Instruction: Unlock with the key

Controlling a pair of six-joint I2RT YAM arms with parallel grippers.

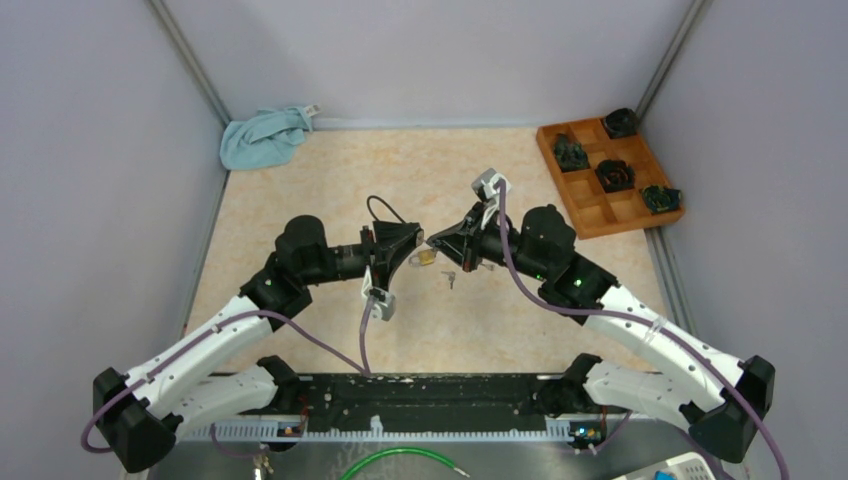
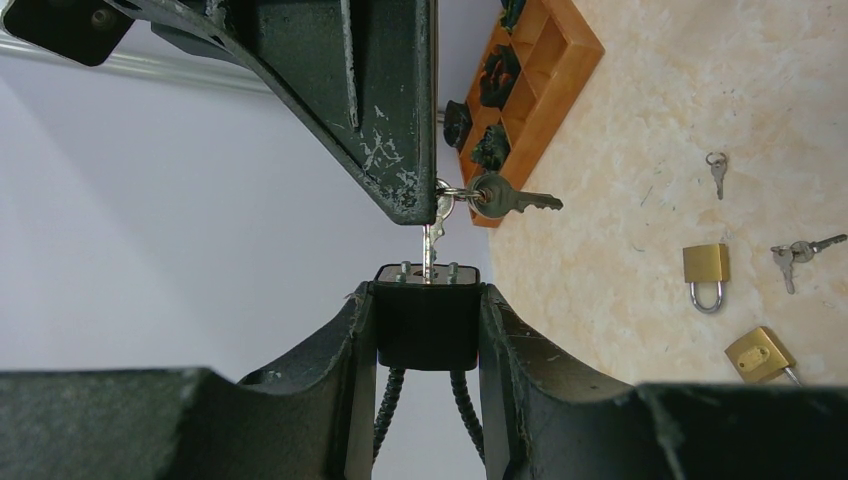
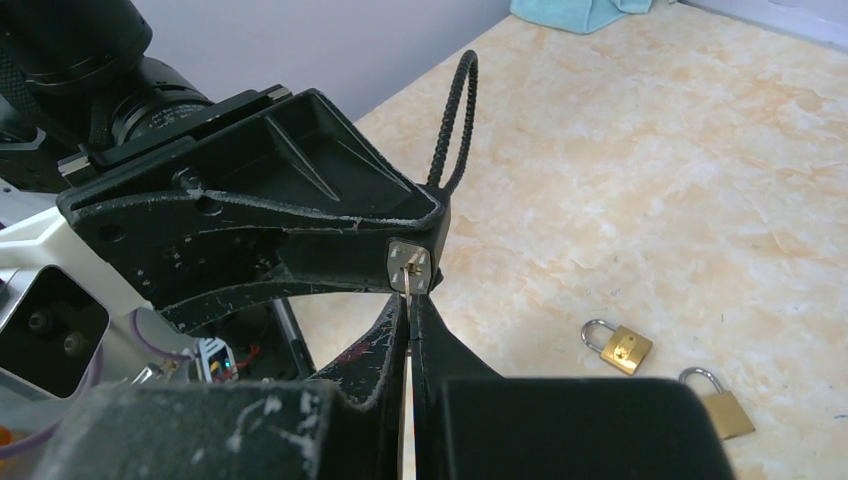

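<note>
A black padlock (image 2: 428,325) with a braided cable shackle is clamped between the fingers of my left gripper, its metal keyhole face (image 3: 409,266) turned towards the right arm. My right gripper is shut on a thin key (image 2: 430,245), seen edge-on. The blade reaches the keyhole face; how deep it sits cannot be told. A second key (image 2: 500,196) dangles from a ring beside the right fingertips. From above, the left gripper (image 1: 414,236) and right gripper (image 1: 434,243) almost meet over the table, hiding the key.
Beneath, two brass padlocks (image 3: 627,349) lie on the marbled table, with a single key (image 2: 718,175) and a pair of keys (image 2: 792,255) nearby. A wooden compartment tray (image 1: 585,228) stands at the back right, a blue cloth (image 1: 262,138) at the back left. The rear middle is clear.
</note>
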